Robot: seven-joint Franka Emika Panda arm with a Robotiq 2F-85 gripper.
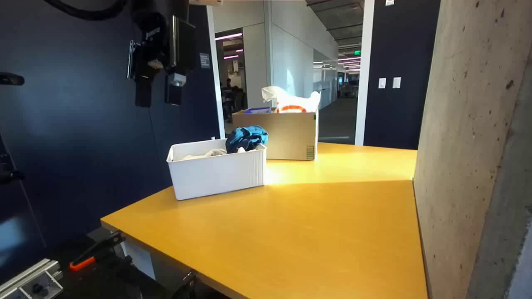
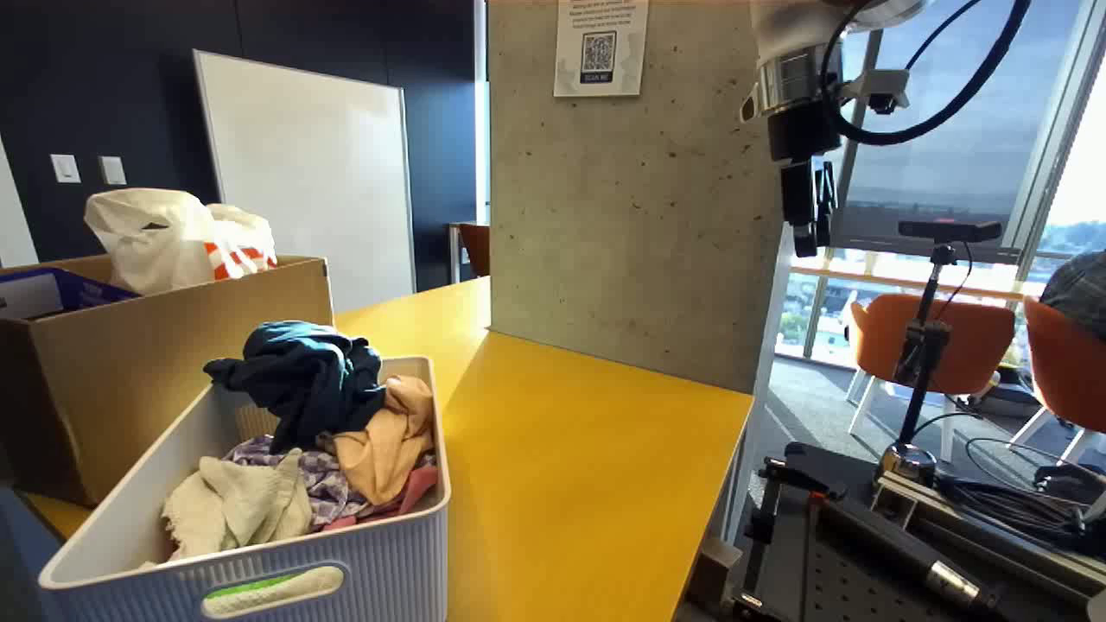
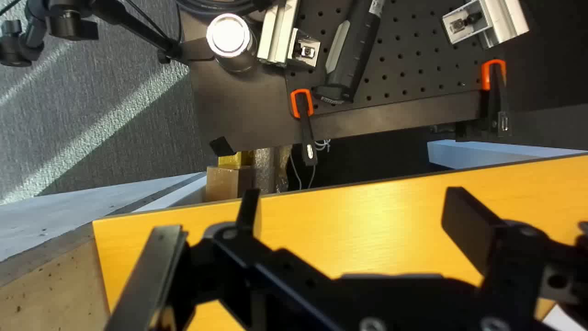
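High above the table hangs my gripper, its two black fingers [image 3: 468, 226] spread wide with only the tabletop showing between them. It is open and empty, well above the white bin [image 1: 217, 174] in the first exterior view. Cloths fill part of that bin: a dark teal cloth [image 2: 311, 383] on top, a tan cloth [image 2: 385, 446] at its side, a cream cloth [image 2: 244, 498] in front and a purple checked cloth [image 2: 323, 479] between them. A reddish cloth [image 2: 415, 492] shows at the bin's edge. What lies deeper is hidden.
Behind the bin stands a cardboard box [image 1: 284, 134] holding white plastic bags [image 1: 294, 99]. The yellow table [image 1: 309, 224] is otherwise bare. A concrete pillar [image 1: 464, 149] bounds one side. Orange-handled clamps [image 3: 302, 105] sit on the robot's base beyond the table edge.
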